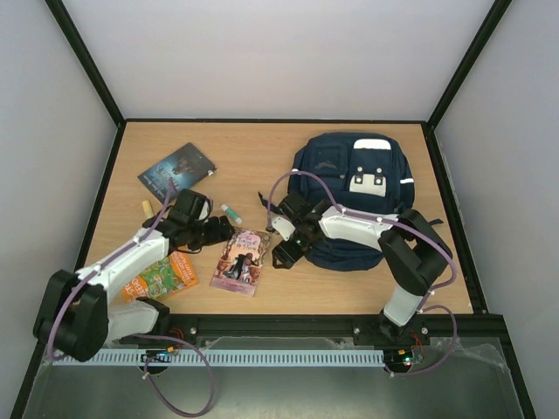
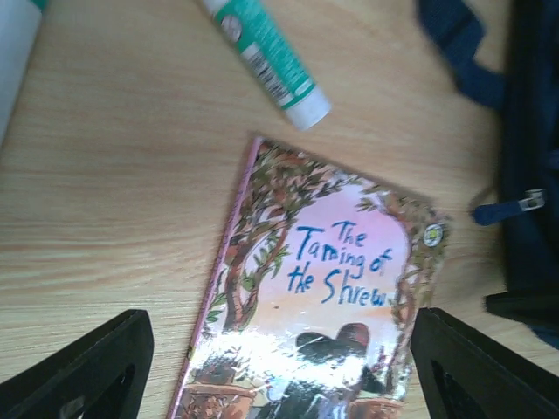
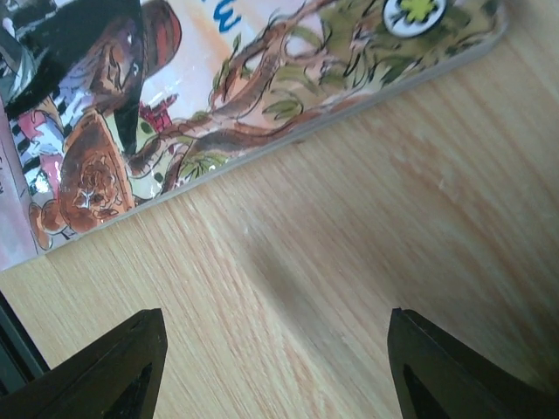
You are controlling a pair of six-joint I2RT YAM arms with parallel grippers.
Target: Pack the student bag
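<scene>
A book titled "The Taming of the Shrew" [image 1: 238,264] lies flat at the table's front middle, its cover [image 2: 336,253] facing up in the left wrist view. Above its upper left side hovers my left gripper [image 1: 229,234], open and empty. Off the book's right edge, over bare wood, my right gripper [image 1: 278,255] is open too, nothing between its fingers; the book [image 3: 218,96] fills the top of that wrist view. On the right rests a dark blue backpack [image 1: 330,157], partly covered by my right arm.
A dark book [image 1: 177,172] lies at the back left. Front left, an orange-green book [image 1: 162,279] is partly under my left arm. A green-white tube [image 2: 266,61] lies just beyond the Shrew book; a yellow stick [image 1: 148,209] is farther left. Bare wood [image 1: 253,161] spans the back middle.
</scene>
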